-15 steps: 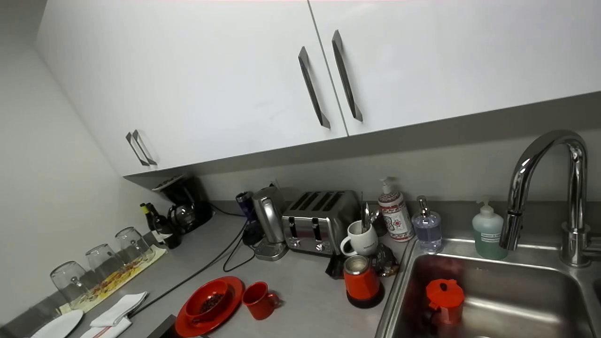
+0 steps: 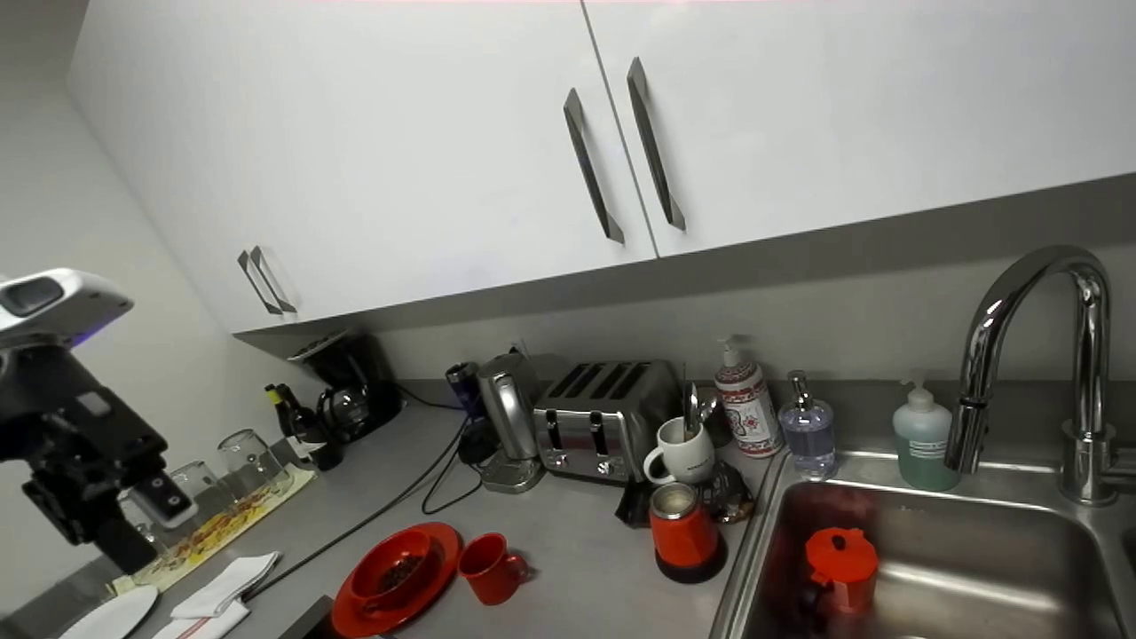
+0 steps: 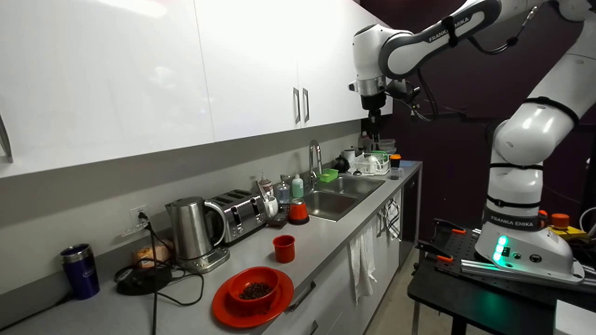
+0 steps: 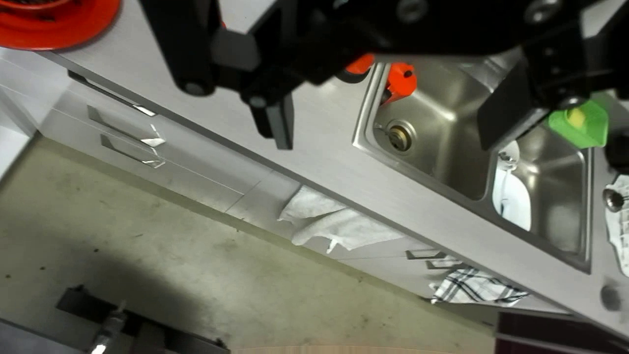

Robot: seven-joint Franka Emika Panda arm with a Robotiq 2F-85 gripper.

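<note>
My gripper stands open high above the counter, its two dark fingers wide apart with nothing between them. In exterior view 1 the gripper [image 2: 149, 527] enters at the left edge, in front of the upturned glasses. A red pot top [image 2: 841, 564] sits in the sink basin, and a red and black pot base [image 2: 687, 532] stands on the counter left of the sink. Left of that are a red mug [image 2: 492, 568] and a red bowl [image 3: 254, 284] holding dark beans, resting on a red plate [image 3: 223, 307].
A steel toaster [image 2: 607, 415], kettle [image 3: 195, 234] and soap bottles line the wall. The chrome faucet [image 2: 985, 351] arches over the sink. White cabinets [image 2: 405, 160] overhang the counter. A green container [image 4: 584, 124] is beside the far basin, where white dishes [image 4: 511, 197] lie. Cords cross the counter.
My arm and gripper have come into exterior view 1 at the left, where they were absent before. The objects on the counter and in the sink have not moved.
</note>
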